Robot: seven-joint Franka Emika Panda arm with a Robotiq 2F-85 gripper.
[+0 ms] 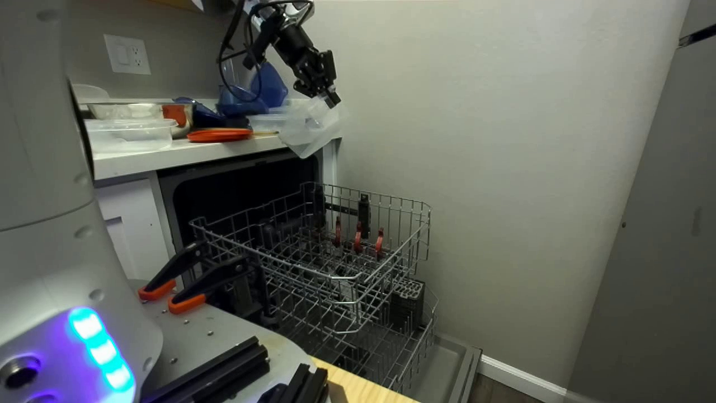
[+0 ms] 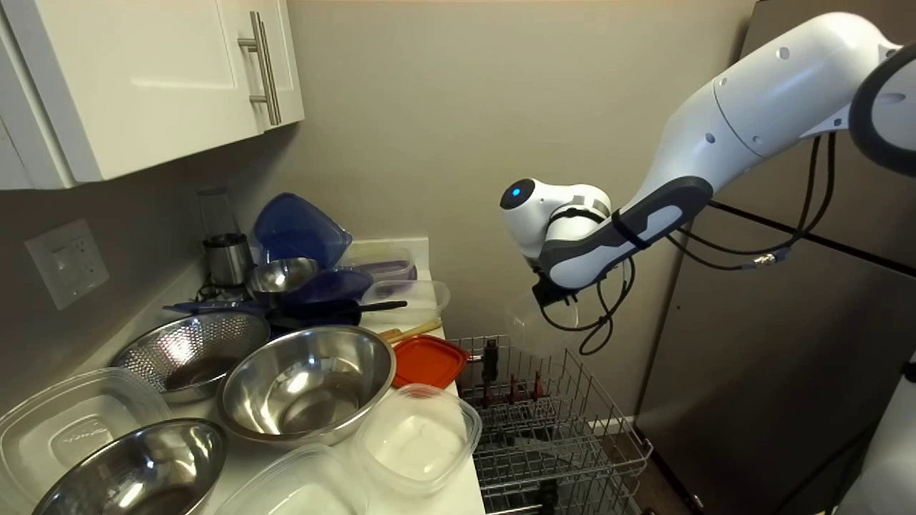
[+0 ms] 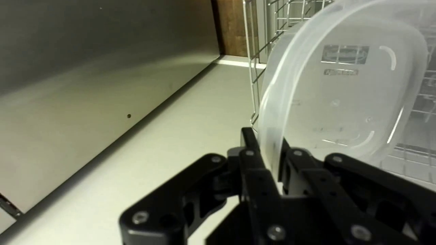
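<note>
My gripper is shut on the rim of a clear plastic container point(image 3: 351, 90), whose wall passes between the two black fingers in the wrist view. In exterior view 1 the container point(image 1: 310, 131) hangs tilted from the gripper point(image 1: 332, 99), just off the counter's right end and above the dishwasher's upper rack point(image 1: 376, 268). Exterior view 2 shows the container point(image 2: 537, 330) only faintly below the wrist, with the fingertips hidden there. The upper rack point(image 2: 549, 420) is pulled out and has red clips but no dishes that I can make out.
The counter point(image 2: 459, 489) is crowded with steel bowls point(image 2: 309, 386), a colander point(image 2: 193, 347), other clear containers point(image 2: 418, 438) and a red lid point(image 2: 427, 360). A wall stands close behind the racks. A grey metal panel point(image 1: 651, 221) rises at the right.
</note>
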